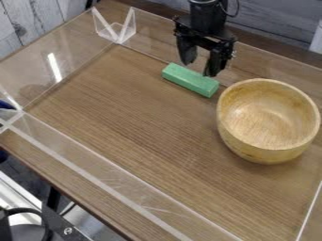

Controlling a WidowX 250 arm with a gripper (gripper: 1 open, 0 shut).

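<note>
The black gripper (pixel 201 55) is at the top centre of the camera view, low over the wooden table, its fingers spread open. Just in front of it a green block (pixel 191 80) lies on the table, angled from upper left to lower right. I cannot tell whether the fingers touch it.
A large round tan bowl (pixel 266 141) stands on the right. A clear plastic piece (pixel 113 26) is at the back left. Black hardware (pixel 25 221) shows in the lower left corner. The middle and front of the table (pixel 138 160) are clear.
</note>
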